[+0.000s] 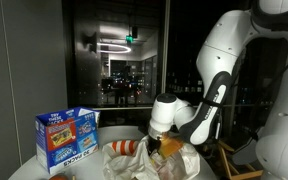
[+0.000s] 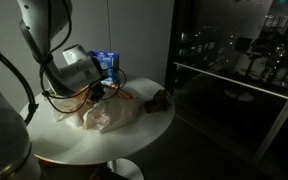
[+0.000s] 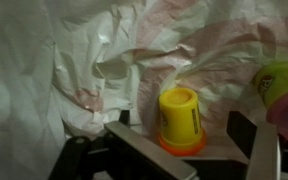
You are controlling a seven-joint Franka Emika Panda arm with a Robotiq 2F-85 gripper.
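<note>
In the wrist view a small yellow tub [image 3: 180, 115] with an orange lid at its lower end lies between the spread fingers of my gripper, which is open. A second yellow tub with a pink lid [image 3: 282, 92] sits at the right edge, beyond the right finger. Both rest on crumpled white plastic with faint red print, part of a bag [image 2: 112, 113]. Exterior view 1 has my gripper low over this bag, its fingertips partly hidden by the plastic.
A blue snack box [image 1: 68, 138] stands left of the bag. A red-and-white striped item [image 1: 123, 147] is behind the bag's edge. In exterior view 2 a dark object [image 2: 159, 101] lies on the white table [image 2: 149, 128] near its right rim.
</note>
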